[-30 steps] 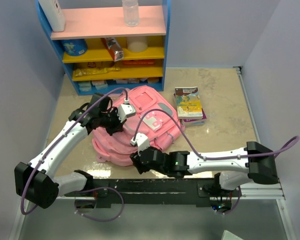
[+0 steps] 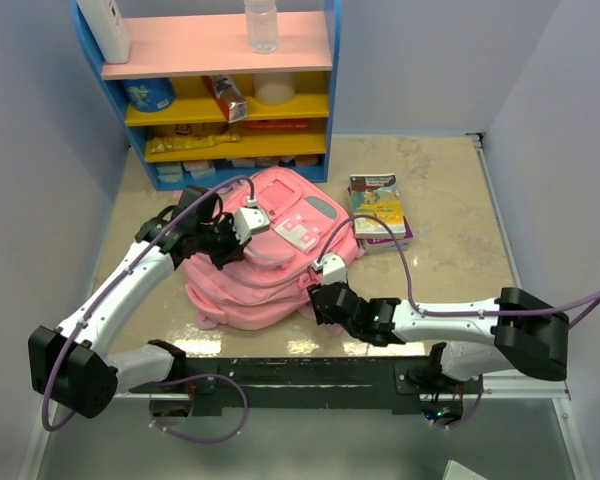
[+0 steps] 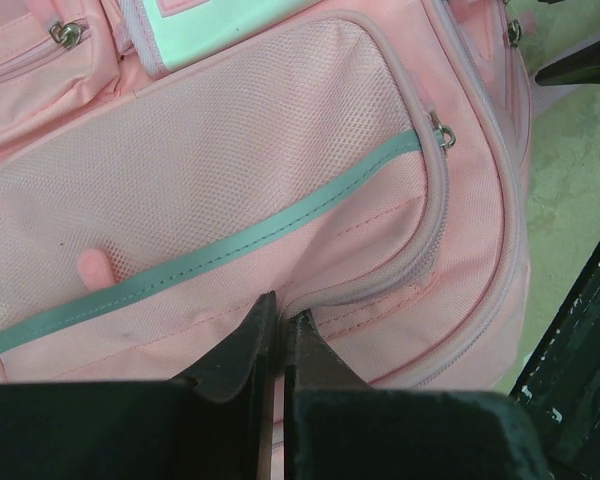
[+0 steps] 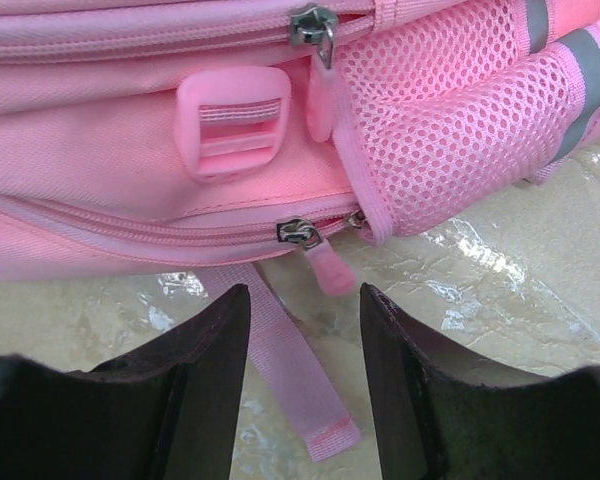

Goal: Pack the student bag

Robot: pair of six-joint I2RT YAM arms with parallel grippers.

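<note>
The pink student bag [image 2: 265,300] lies on the table in front of the shelf. My left gripper is shut on a fold of the bag's front pocket edge, below the teal strip [image 3: 220,240]. At the bag's near right side my right gripper stands part open. A pink zipper pull [image 4: 330,270] hangs from the metal slider between and just beyond its fingertips, not gripped. A loose pink strap [image 4: 295,370] runs down between the right fingers, over the table. The bag's inside is hidden.
A stack of books [image 2: 380,210] lies right of the bag. Behind it stands a blue shelf [image 2: 333,90] with a clear bottle [image 2: 262,25] on top and several items inside. The table's right side [image 2: 450,220] is otherwise clear.
The left arm has stayed put.
</note>
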